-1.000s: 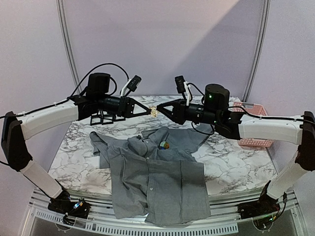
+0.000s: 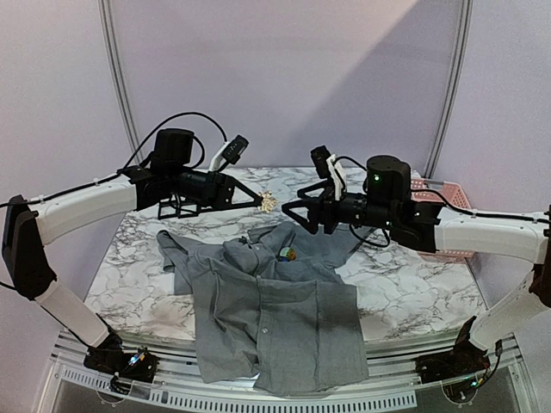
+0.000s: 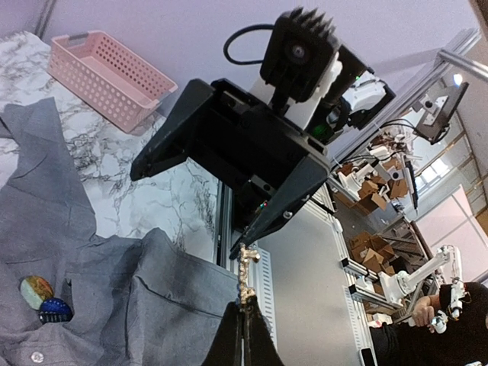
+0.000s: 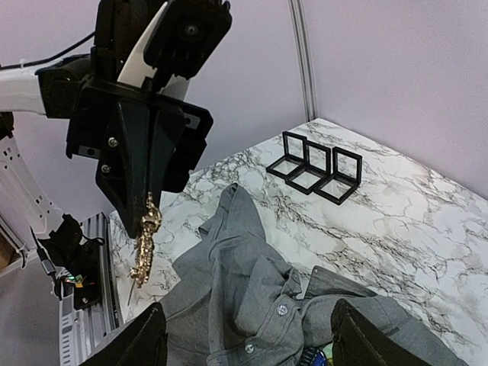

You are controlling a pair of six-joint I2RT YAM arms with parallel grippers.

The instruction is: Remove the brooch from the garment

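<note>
My left gripper is shut on a gold, jewelled brooch, held in the air above the grey shirt. The brooch stands edge-on at the fingertips in the left wrist view, and hangs from the left gripper's tips in the right wrist view. My right gripper is open, facing the brooch a short way to its right, with nothing between its fingers. The shirt lies spread on the marble table, with small colourful round items on it.
A pink perforated basket stands at the back right, behind the right arm. A black wire rack stands at the back left. Bare marble table shows on both sides of the shirt.
My right gripper has moved away from the brooch to the right and its fingers have opened. The brooch has stayed at my left gripper's tips.
</note>
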